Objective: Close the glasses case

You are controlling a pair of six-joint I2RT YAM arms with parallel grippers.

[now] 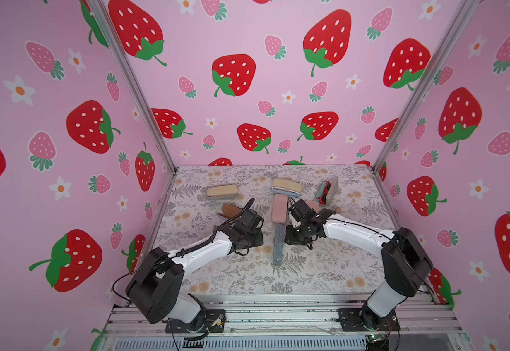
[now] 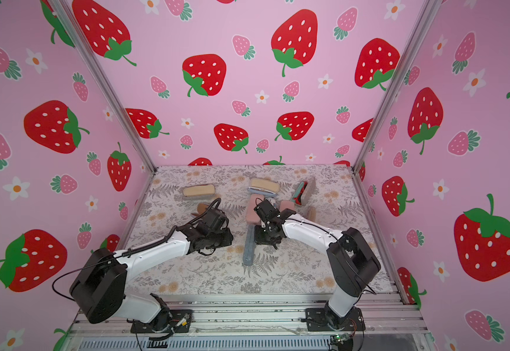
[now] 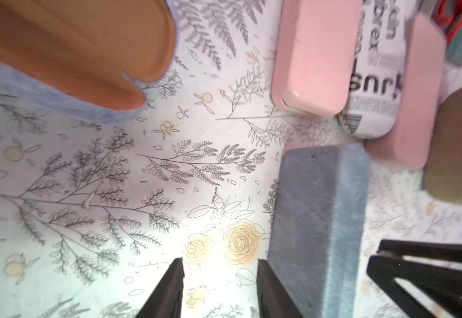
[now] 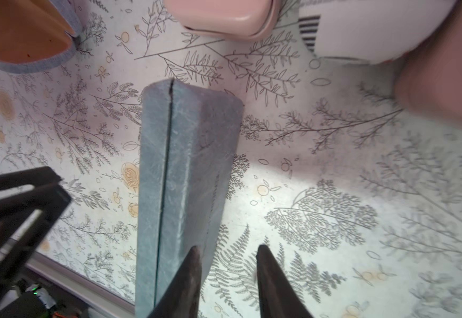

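A long blue-grey glasses case (image 1: 277, 251) lies front to back at the middle of the table, its lid down with a narrow seam along it in the right wrist view (image 4: 162, 175). My left gripper hangs just left of the case, fingers apart with nothing between them. My right gripper is over the case's right side, also open and empty. An open case with a tan lining (image 3: 93, 47) lies behind my left gripper, to the left.
Pink cases (image 3: 316, 58) and a white lettered item (image 3: 374, 90) lie beyond the grey case. Further cream-topped cases (image 1: 222, 190) and a teal-red one (image 1: 325, 191) stand at the back. The front left and front right of the table are clear.
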